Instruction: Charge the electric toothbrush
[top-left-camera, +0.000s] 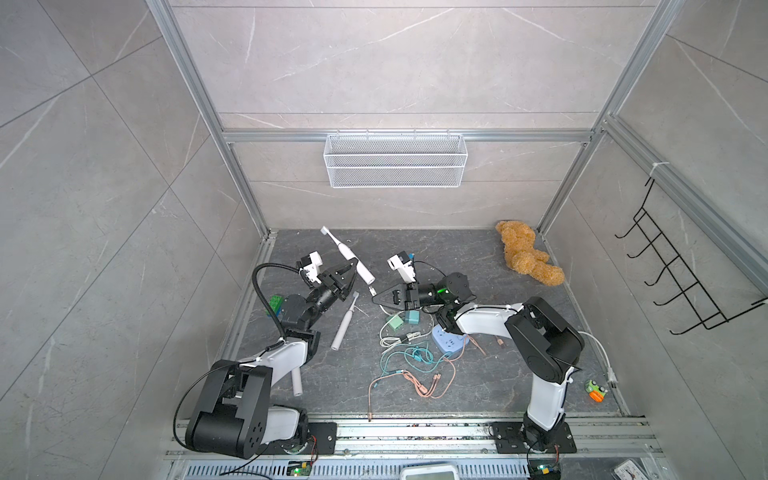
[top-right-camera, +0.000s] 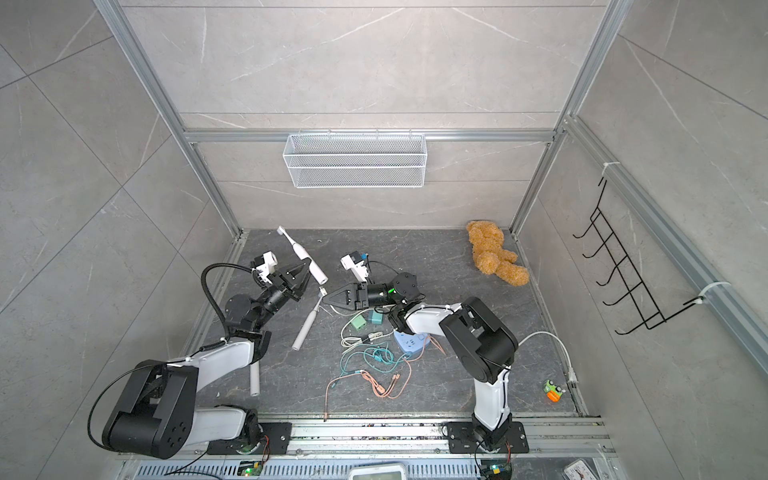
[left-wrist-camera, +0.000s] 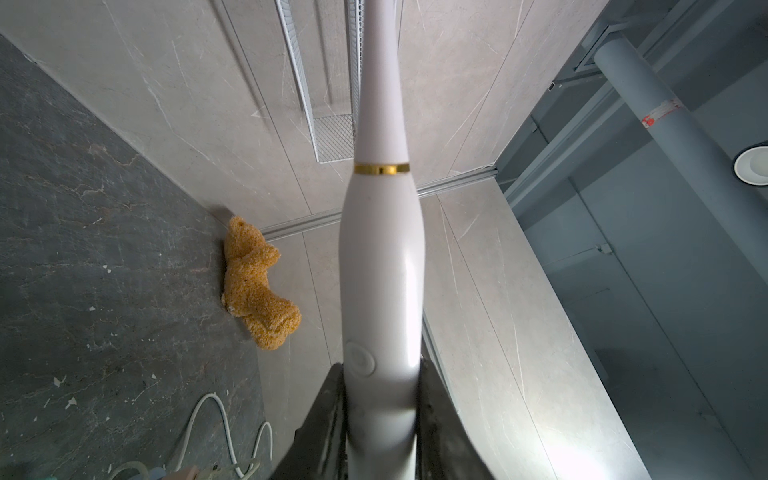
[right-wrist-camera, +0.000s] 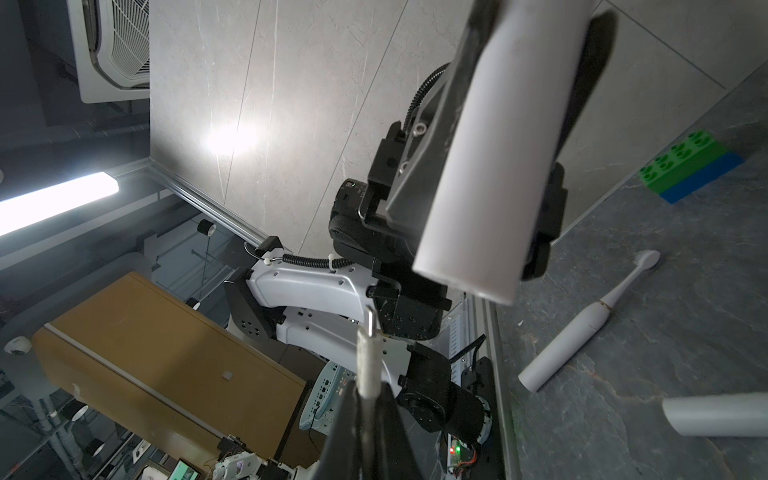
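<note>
A white electric toothbrush (left-wrist-camera: 381, 264) with a gold ring is tilted above the table, my left gripper shut on its handle. In the right wrist view the flat lower end of the held toothbrush (right-wrist-camera: 480, 232) hangs near the top, a dark finger on either side. My right gripper is shut on a white cable plug (right-wrist-camera: 369, 364), whose thin metal tip points up in that view. From the top left, the plug (top-left-camera: 372, 291) stands just in front of the brush's base, apart from it. The charging port cannot be made out.
Two more white handles lie on the floor: a toothbrush (top-left-camera: 345, 321) and a partly hidden one (top-left-camera: 297, 381). A blue power strip (top-left-camera: 449, 339) and tangled cables (top-left-camera: 416, 356) sit below the right arm. A teddy bear (top-left-camera: 528, 254) rests at the back right.
</note>
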